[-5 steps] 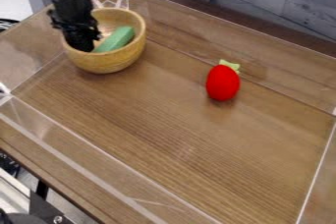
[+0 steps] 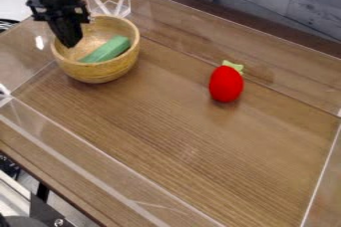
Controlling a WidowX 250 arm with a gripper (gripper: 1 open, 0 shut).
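Observation:
The black gripper (image 2: 60,20) is at the upper left, over the left rim of a wooden bowl (image 2: 96,72). It looks shut, though its fingertips are small and dark; nothing clear shows between them. A green oblong item (image 2: 108,50) lies inside the bowl, toward its right side.
A red egg-shaped object (image 2: 225,84) stands on the table right of centre, with a small yellow-green piece (image 2: 233,67) just behind it. The wooden table (image 2: 186,161) is clear across the middle and front. A raised wall edge runs along the back right.
The gripper has moved up and to the left, toward the bowl's rim. The bowl has shifted slightly left from where it was a second ago.

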